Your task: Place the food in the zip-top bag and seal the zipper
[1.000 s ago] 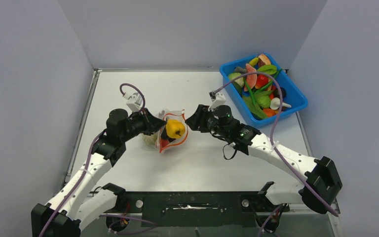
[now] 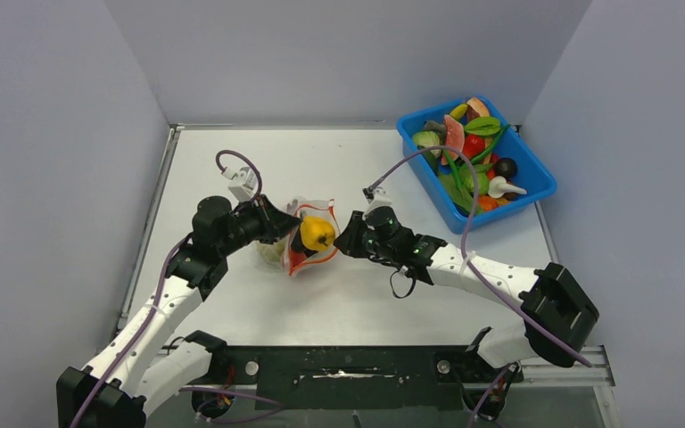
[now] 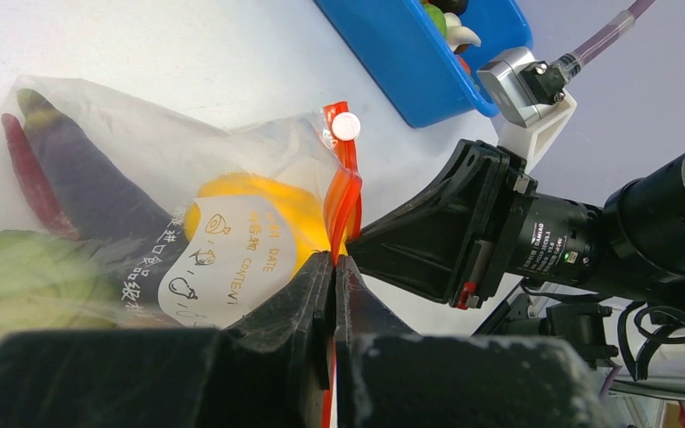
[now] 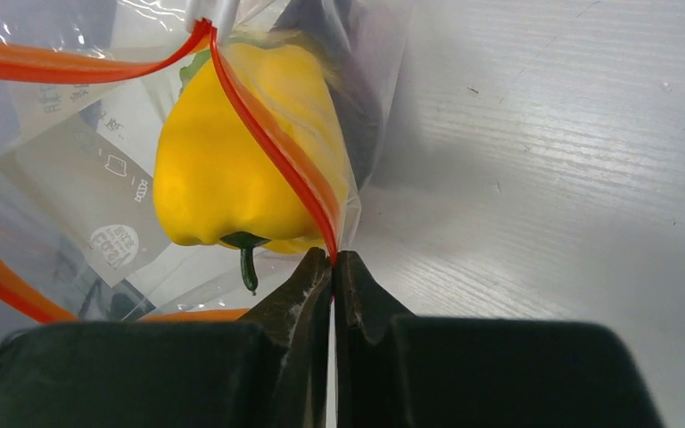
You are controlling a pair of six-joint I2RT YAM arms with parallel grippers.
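Note:
The clear zip bag point(image 3: 98, 178) lies mid-table, holding an eggplant point(image 3: 89, 169), a red pepper, pale green produce and a yellow bell pepper point(image 4: 236, 152) near its mouth. My left gripper is shut on the orange-red zipper edge point(image 3: 341, 196) of the bag. My right gripper is at the opposite part of the mouth, its fingertips closed together on the other orange zipper strip point(image 4: 276, 147), beside the yellow pepper. The white slider point(image 3: 345, 126) sits at one end of the zipper. The mouth stands open in the right wrist view.
A blue bin point(image 2: 428, 187) of assorted toy food stands at the back right, behind my right arm. The white table point(image 2: 339, 312) is clear at front and back left. Walls enclose the sides and back.
My right gripper has moved down and slightly left to the bag's mouth, and its fingers have closed on the zipper edge. The left arm has stayed put.

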